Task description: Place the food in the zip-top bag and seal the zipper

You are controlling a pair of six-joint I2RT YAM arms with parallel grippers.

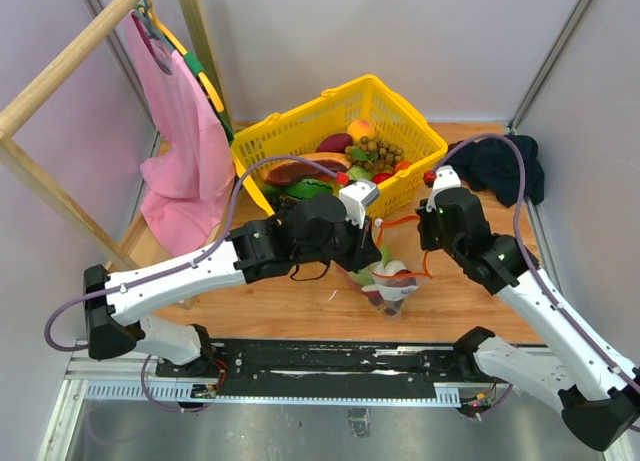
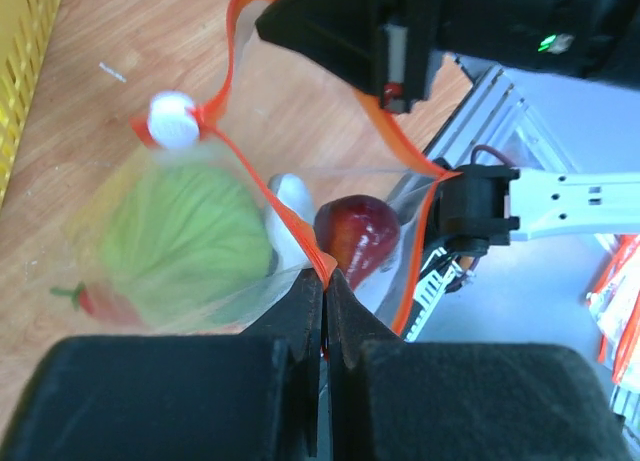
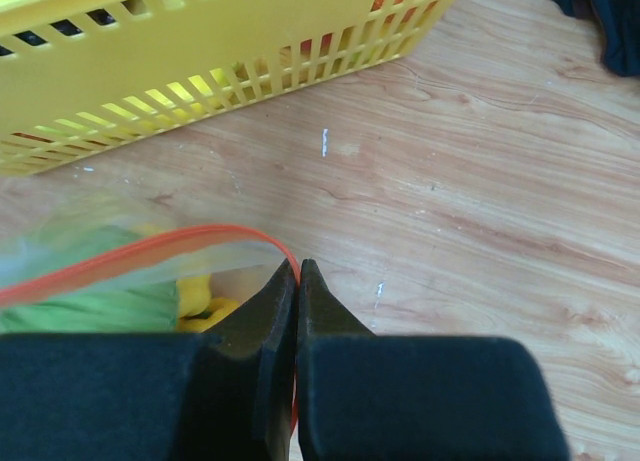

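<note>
A clear zip top bag (image 1: 385, 303) with an orange rim hangs between my grippers, its mouth spread. Inside it, the left wrist view shows a green vegetable (image 2: 185, 241), a dark red fruit (image 2: 355, 236) and a pale, whitish item (image 2: 290, 216). My left gripper is shut, pinching the orange rim (image 2: 290, 221) at its fingertips. On the rim's other side, my right gripper is also shut with the orange rim (image 3: 200, 238) at its tips. Something yellow (image 3: 205, 306) shows through the film below. The white zipper slider (image 2: 173, 121) sits at one rim corner.
Behind the bag, close to both grippers, stands a yellow basket (image 1: 300, 115) of fruit and vegetables. A dark cloth (image 1: 500, 169) lies at the back right. Pink fabric (image 1: 185, 151) hangs on a wooden rack at left. Bare table (image 3: 480, 201) lies to the right.
</note>
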